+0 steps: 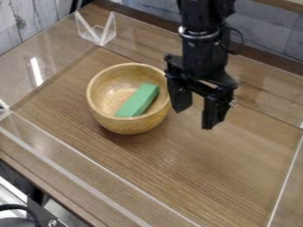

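Observation:
A round tan bowl (pixel 109 90) sits left of centre on the wooden table (pixel 142 177), holding a green block (pixel 137 101) that lies tilted along its long axis. My dark gripper (pixel 198 104) hangs to the right of the bowl, low over the table, its fingers apart. I see nothing between them.
A white wire-like object (pixel 95 27) stands at the back left. A dark round piece (pixel 18 217) is at the lower left corner. The table's front and right are clear.

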